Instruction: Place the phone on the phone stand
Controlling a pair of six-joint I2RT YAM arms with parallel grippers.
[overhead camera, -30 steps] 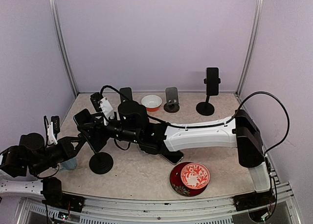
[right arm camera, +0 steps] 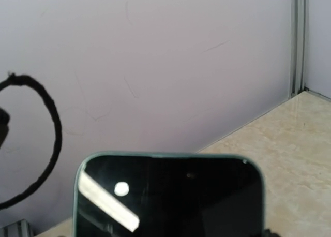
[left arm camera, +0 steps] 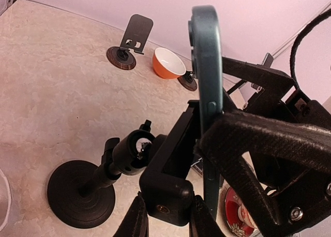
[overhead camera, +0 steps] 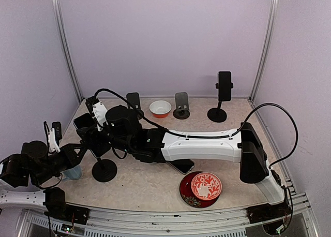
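At the left of the table a phone stand rises from a round black base. The phone is at its top, upright; in the left wrist view its blue-green edge runs beside the right gripper, and in the right wrist view its dark screen fills the bottom. My right gripper is around the phone; whether it grips is hidden. My left gripper is low beside the stand's head, its fingertips at the bottom of the left wrist view, largely hidden under the head.
Three more stands, one holding a phone, stand at the back with an orange bowl, white inside. Another phone lies under the right arm. A patterned bowl on a red plate is at front right.
The right arm has moved leftward with the phone and stand head, and the stand's base has shifted slightly left. The left arm is nearly still.
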